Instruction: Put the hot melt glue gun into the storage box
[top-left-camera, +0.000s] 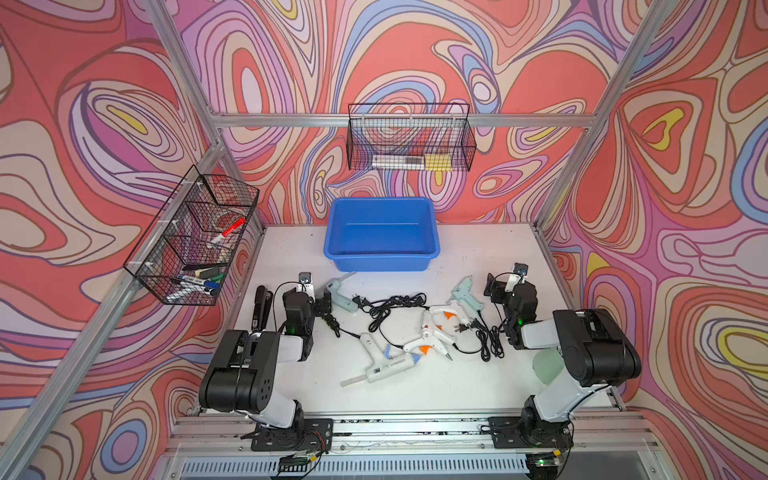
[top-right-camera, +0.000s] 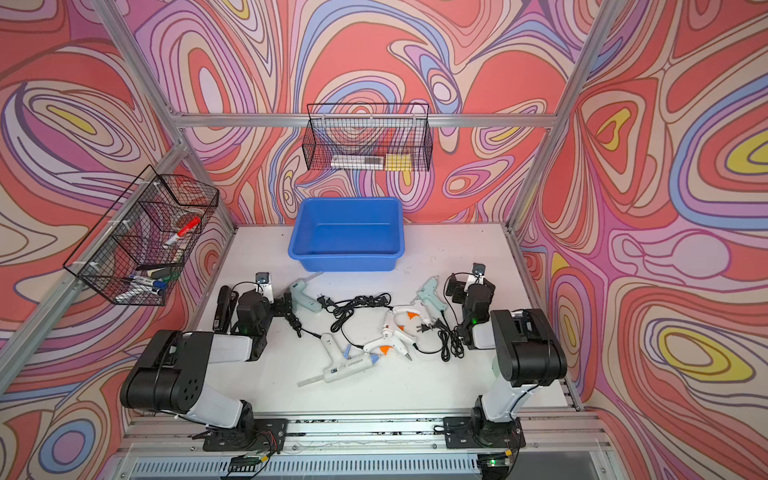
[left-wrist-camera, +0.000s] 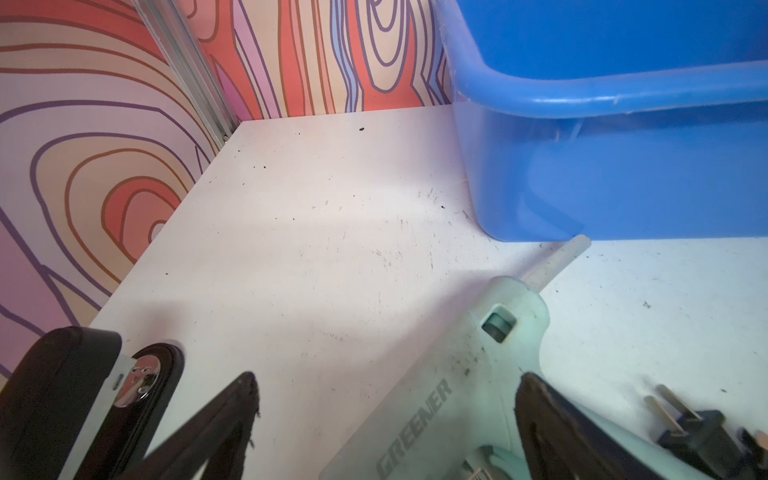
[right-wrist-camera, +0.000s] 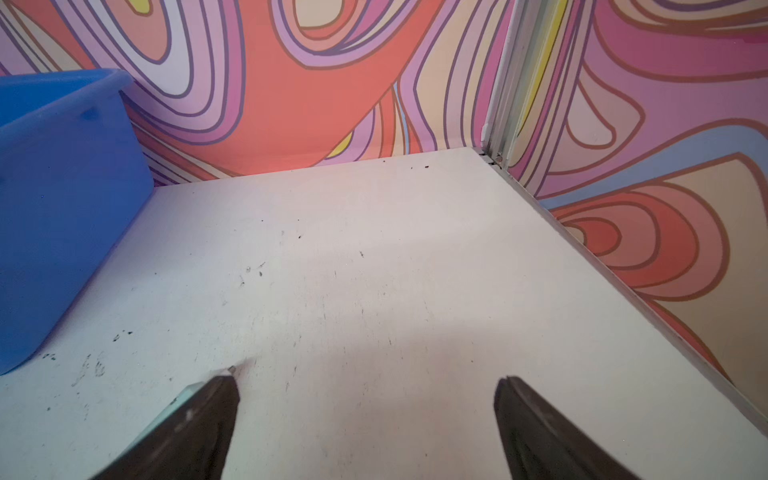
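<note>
The blue storage box (top-left-camera: 382, 262) stands at the back of the table, and its visible floor is bare. Several glue guns lie in front of it: a pale green one (left-wrist-camera: 448, 384) marked GREENER at the left, a large white one (top-left-camera: 388, 368) near the front, white ones with orange parts (top-left-camera: 428, 345) in the middle, and another pale green one (top-left-camera: 465, 293) toward the right. My left gripper is open above the left green gun, apparently gripping nothing. At the right side, my right gripper is also open, with only bare table between its fingers in its wrist view.
Black cords (top-left-camera: 392, 304) lie tangled between the guns. A black object (left-wrist-camera: 88, 400) rests left of the left gripper. Wire baskets hang on the back (top-left-camera: 412, 144) and left (top-left-camera: 196, 240) frames. Bare table flanks the box.
</note>
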